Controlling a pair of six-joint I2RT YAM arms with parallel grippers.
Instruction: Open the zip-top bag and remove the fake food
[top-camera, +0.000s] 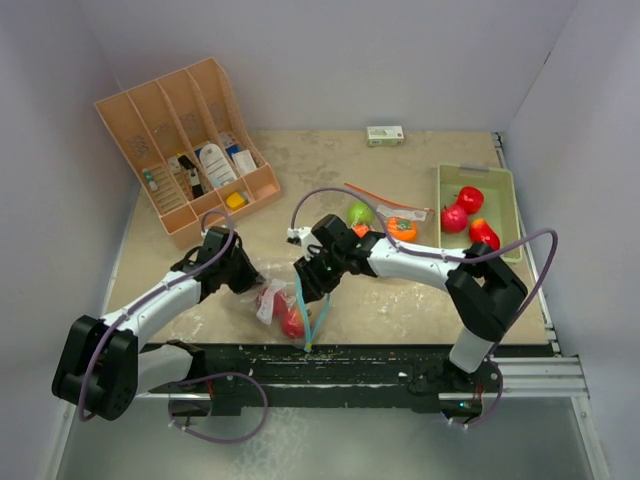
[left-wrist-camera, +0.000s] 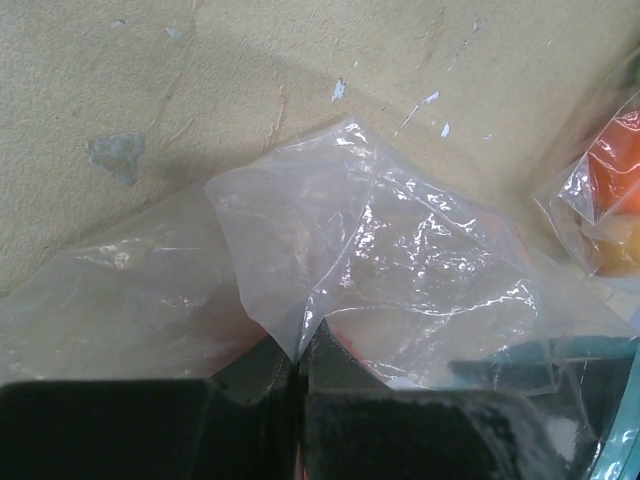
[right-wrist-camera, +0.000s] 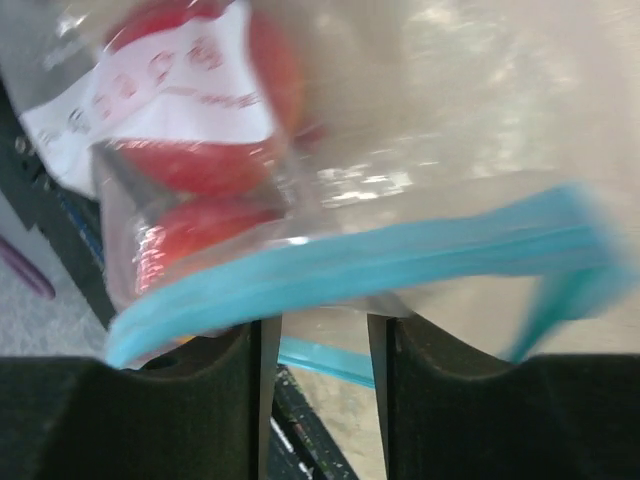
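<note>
The clear zip top bag (top-camera: 292, 315) with a teal zip edge and red fake food lies at the table's front centre. In the left wrist view my left gripper is shut on crumpled clear plastic of the bag. My right gripper is at the teal zip edge (right-wrist-camera: 360, 260); in the right wrist view its fingertips stand a little apart beneath the teal band, apparently gripping the bag's edge. Red fruit (right-wrist-camera: 200, 235) shows through the plastic, behind a white label (right-wrist-camera: 180, 90).
A second bag with orange and green food (top-camera: 400, 228) lies behind the right arm. A green bin (top-camera: 475, 238) with red food stands right; a peach-coloured organiser (top-camera: 175, 215) stands back left. The front table edge is just below the bag.
</note>
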